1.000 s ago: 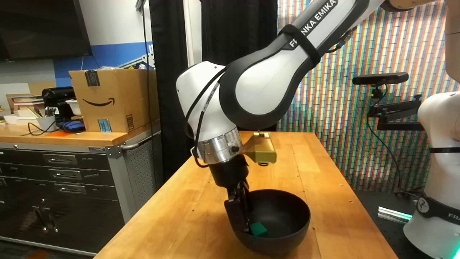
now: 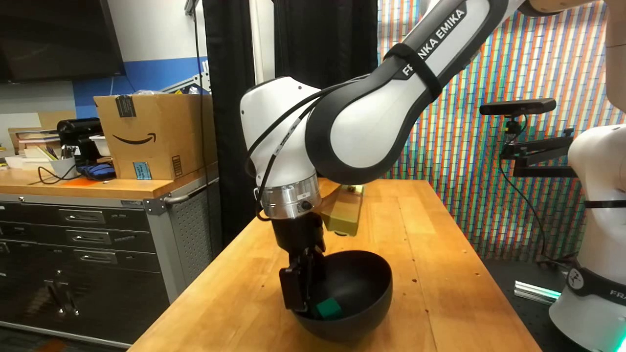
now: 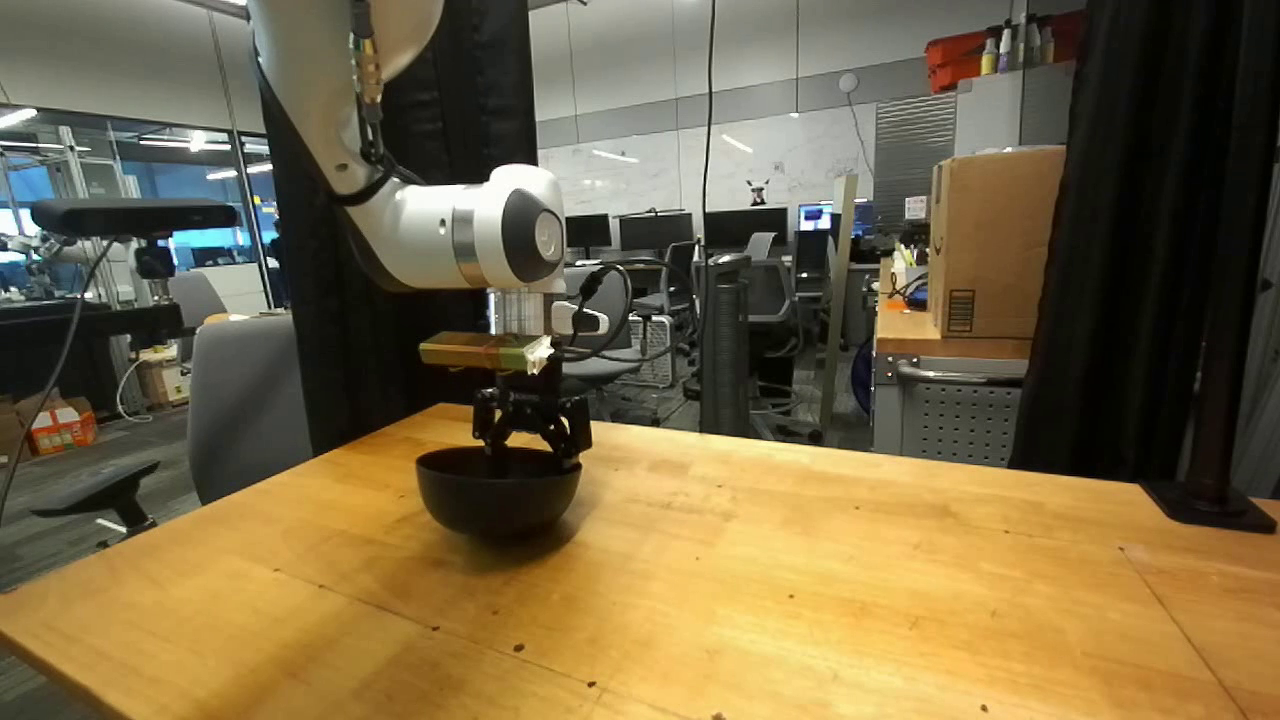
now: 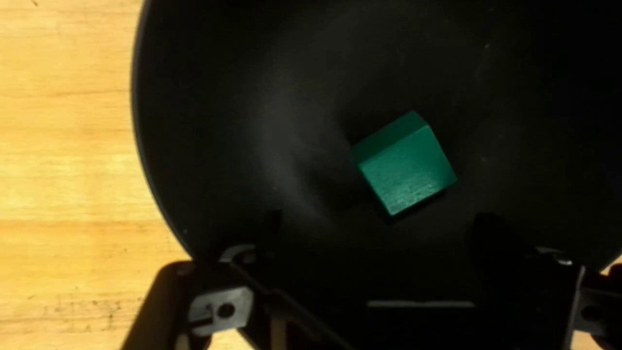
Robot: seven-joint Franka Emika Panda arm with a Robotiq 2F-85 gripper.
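A black bowl [image 2: 367, 314] stands upright on the wooden table, with a green cube [image 2: 329, 308] lying inside it. From the wrist view the cube [image 4: 408, 169] rests on the bowl's dark inner surface [image 4: 280, 116]. My gripper [image 2: 302, 293] points down at the bowl's left side in exterior view 1, overlapping the rim. Its fingers are open and wide apart, with nothing held between them; the cube lies ahead of them. In exterior view 2 the gripper [image 3: 530, 450] is at the back and right of the bowl [image 3: 498, 504], whose wall hides the cube. Whether a finger touches the bowl cannot be told.
Bare wooden tabletop [image 3: 840, 588] surrounds the bowl, with much free room to its right in exterior view 2. A yellowish camera mount [image 2: 345, 211] juts out from the wrist. Another white arm [image 2: 595, 246] stands off to the right.
The bowl, with the cube in it, has shifted left and slightly away in exterior view 1. My gripper has moved left with it and swung from a tilt to nearly upright.
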